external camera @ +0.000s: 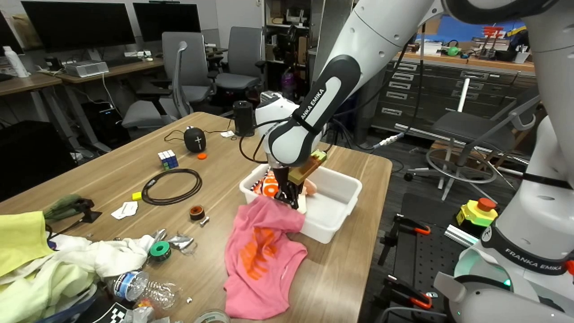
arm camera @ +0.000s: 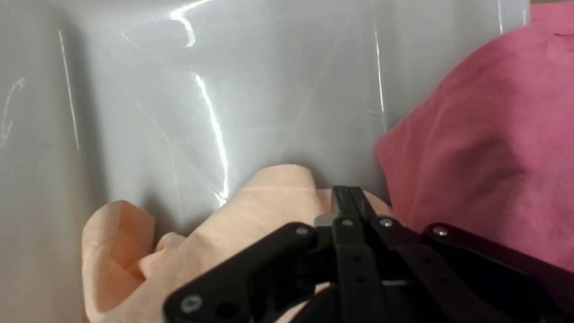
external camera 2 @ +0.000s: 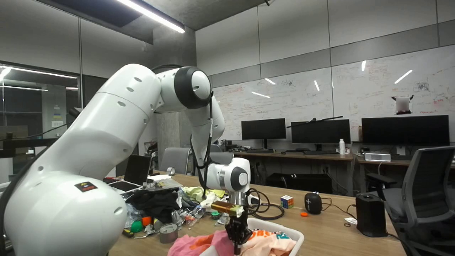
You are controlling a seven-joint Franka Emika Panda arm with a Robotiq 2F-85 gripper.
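Note:
My gripper is shut, its fingertips together with nothing visible between them. It points down into the white bin (external camera: pixel 336 207), over peach cloth (arm camera: pixel 258 210) lying at the bin's bottom. Whether the tips touch that cloth cannot be told. A pink shirt (external camera: pixel 266 258) with an orange print drapes over the bin's near wall. One end hangs inside, just right of the gripper in the wrist view, and the rest lies on the table. In the second exterior view, peach cloth with orange lettering (external camera 2: pixel 266 243) is heaped beside the gripper.
A coiled black cable (external camera: pixel 172 186), a puzzle cube (external camera: pixel 167 159) and a dark speaker (external camera: pixel 194 139) lie behind the bin. Mixed clothes and a plastic bottle (external camera: pixel 142 287) crowd the table's left. Bare bin floor (arm camera: pixel 269 97) shows away from the cloth.

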